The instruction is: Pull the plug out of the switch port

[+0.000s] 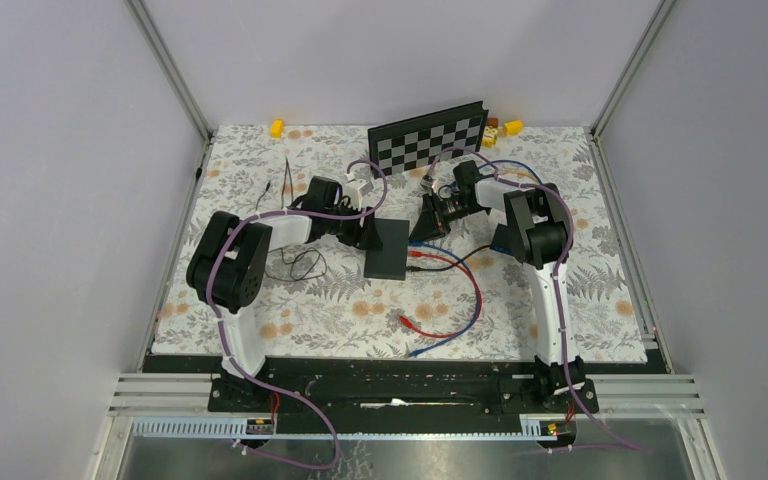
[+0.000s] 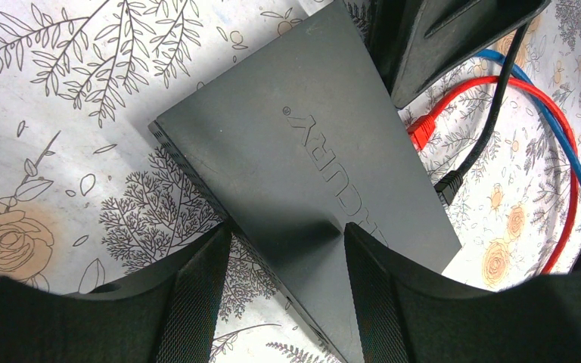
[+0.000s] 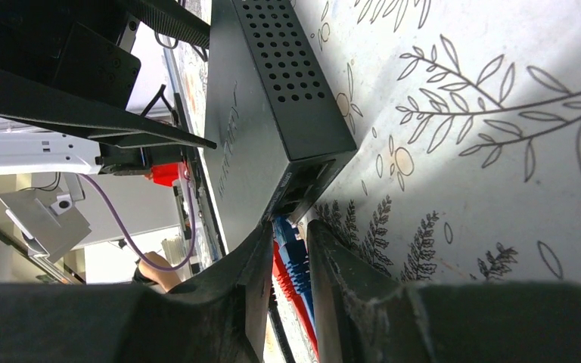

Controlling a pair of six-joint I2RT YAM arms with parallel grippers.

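The dark grey switch [image 1: 386, 262] lies flat in the table's centre. My left gripper is shut on its body, one finger on its top, the other against its left edge. In the right wrist view the switch [image 3: 246, 174] has a blue plug [image 3: 291, 249] at its port end, with a red plug beside it. My right gripper has its fingertips around the blue plug at the port; whether they grip it is hard to tell. A red plug [image 2: 422, 130] and black plug [image 2: 448, 185] also sit along that edge.
A checkerboard [image 1: 425, 143] stands at the back, with small yellow blocks [image 1: 512, 128] nearby. Loose cables [image 1: 295, 268] lie at the left; blue and red cables curve toward the front. The front table area is mostly clear.
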